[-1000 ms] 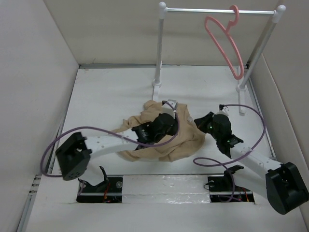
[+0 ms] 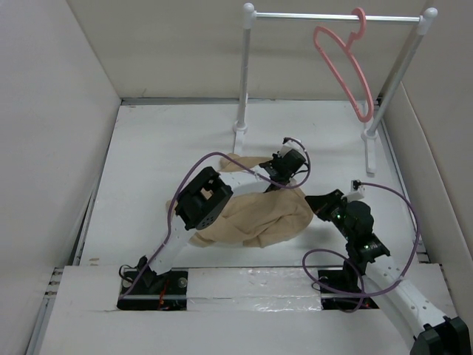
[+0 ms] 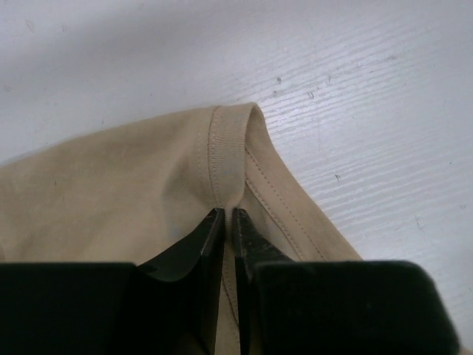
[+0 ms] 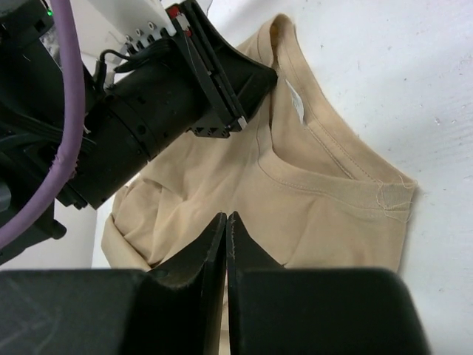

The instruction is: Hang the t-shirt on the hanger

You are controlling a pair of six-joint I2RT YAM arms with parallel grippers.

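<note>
The tan t-shirt [image 2: 255,218] lies rumpled on the white board. My left gripper is at a folded, stitched edge near its upper corner, fingertips close together on the fabric; whether cloth is pinched between them is unclear. In the right wrist view the left gripper's body covers part of that edge, beside a small white label. My right gripper hovers near the shirt's right side with its fingertips together and no cloth visible between them. The pink hanger [image 2: 341,52] hangs from the rail at the back right.
The white rack's rail [image 2: 295,15] and posts stand at the back, behind the shirt. Bare board [image 2: 137,148] is free to the left. Side walls enclose the workspace.
Over the last second my left gripper has moved right and up to the shirt's upper right edge. My right arm has drawn back slightly toward the lower right.
</note>
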